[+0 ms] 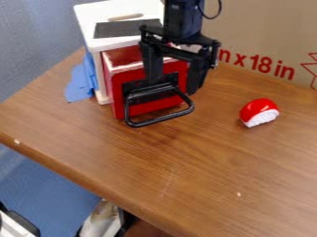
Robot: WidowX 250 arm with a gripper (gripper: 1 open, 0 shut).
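Observation:
My gripper (179, 56) hangs from the top centre of the view, over the front of a toy oven with a white top (95, 17) and a red front (132, 67). Its fingers appear apart, one at the oven's front above the black bar handle (162, 118). Whether anything sits between them is unclear. A red and white round object (258, 112) lies on the table to the right.
The wooden table (148, 176) is clear in the foreground. A blue cloth (78, 81) lies at the oven's left side. A cardboard sheet (266, 32) stands behind. The table's edge runs along the lower left.

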